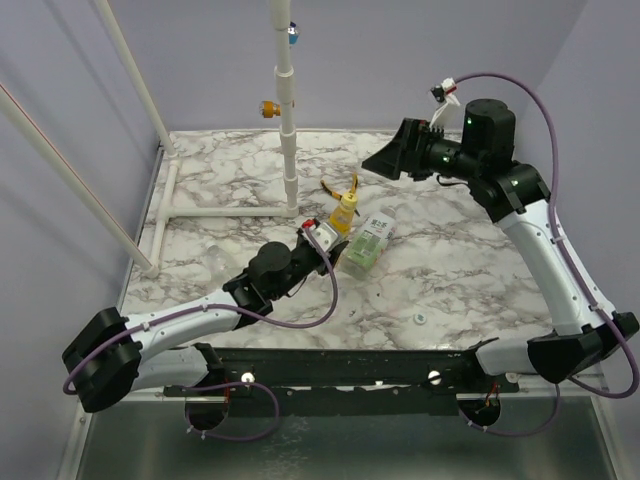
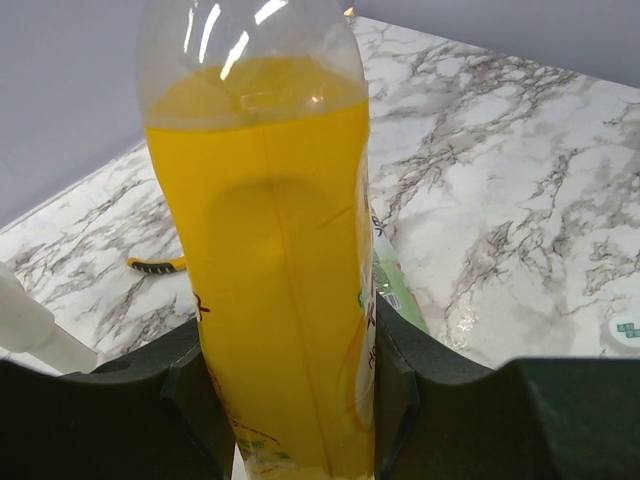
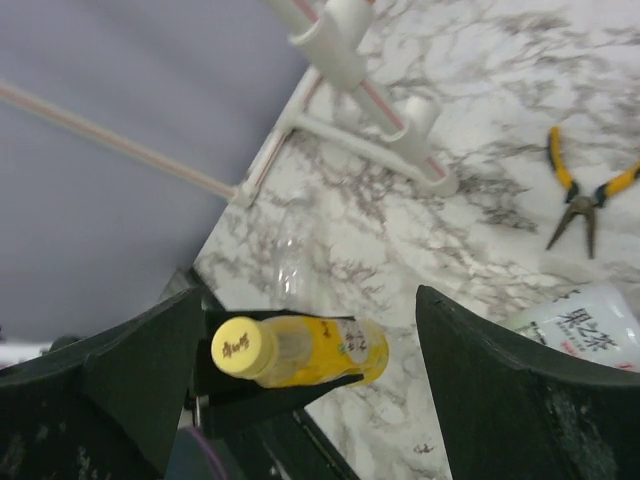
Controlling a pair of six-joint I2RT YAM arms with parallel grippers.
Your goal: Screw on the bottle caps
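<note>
My left gripper (image 1: 330,240) is shut on an upright bottle with yellow liquid and label (image 2: 270,250), whose top carries a yellow cap (image 3: 240,345). My right gripper (image 1: 400,150) is raised to the right and behind that bottle, standing open with nothing visible between its fingers. Beside the held bottle a green-labelled bottle (image 1: 368,242) lies on the marble table, and a clear bottle (image 3: 295,250) lies farther left.
Yellow-handled pliers (image 3: 580,200) lie behind the bottles. A white pipe frame (image 1: 230,211) borders the left and middle back, with small coloured fittings on its upright. The table's right part is largely clear.
</note>
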